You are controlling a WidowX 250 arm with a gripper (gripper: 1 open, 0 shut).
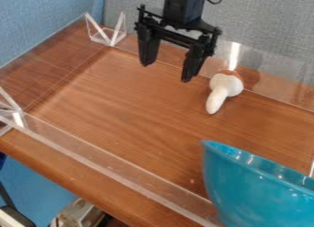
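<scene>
My black gripper (167, 69) hangs at the top centre of the camera view, open, its two fingers wide apart with nothing between them. To its right, a pale toy mushroom (225, 86) with a rounded end and a long narrow stem lies on the wooden surface (123, 111). A large glossy turquoise bowl (258, 189) stands at the bottom right, partly out of frame.
Clear plastic walls (105, 185) edge the wooden surface, with white angled brackets (105, 31) at the corners. A padded grey-blue wall is behind. The middle and left of the surface are bare.
</scene>
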